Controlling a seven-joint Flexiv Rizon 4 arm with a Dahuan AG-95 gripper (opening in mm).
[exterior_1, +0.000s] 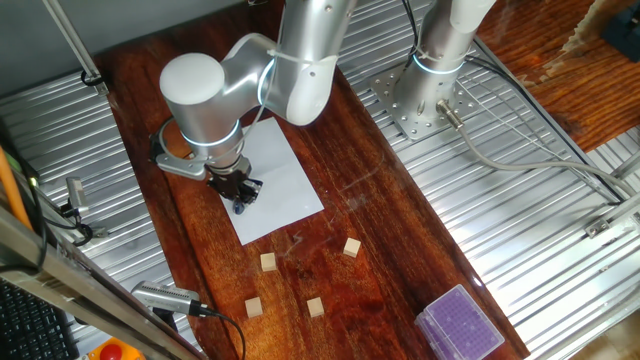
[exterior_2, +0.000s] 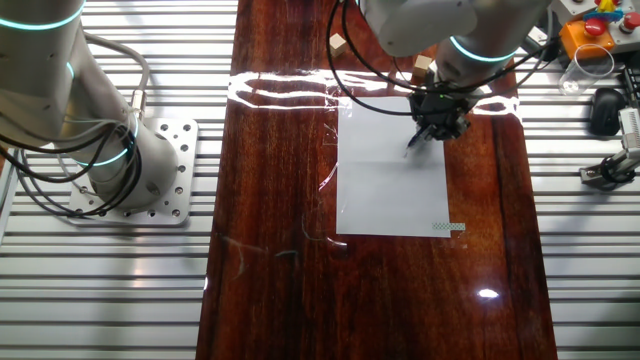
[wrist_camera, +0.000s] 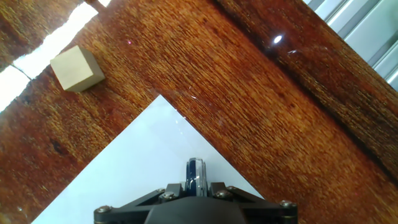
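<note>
In the wrist view a slim pen with a dark blue and clear body (wrist_camera: 196, 173) stands between the fingers of my gripper, which is shut on it. A white sheet of paper (exterior_1: 284, 180) lies flat on the dark wooden table, and the gripper (exterior_1: 243, 192) is over its left part in exterior view 1. From exterior view 2, the gripper (exterior_2: 437, 122) is above the paper's (exterior_2: 390, 185) upper right, with the pen's end pointing down at the sheet. Whether the pen touches the paper cannot be told. No clear marks show on the sheet.
Several small wooden cubes lie beside the paper, one cube (exterior_1: 268, 262) closest to its lower edge and another cube (exterior_1: 352, 247) to the right. A purple-topped box (exterior_1: 463, 324) stands at the table's lower right. Green-checked tape (exterior_2: 449, 227) is at one paper corner.
</note>
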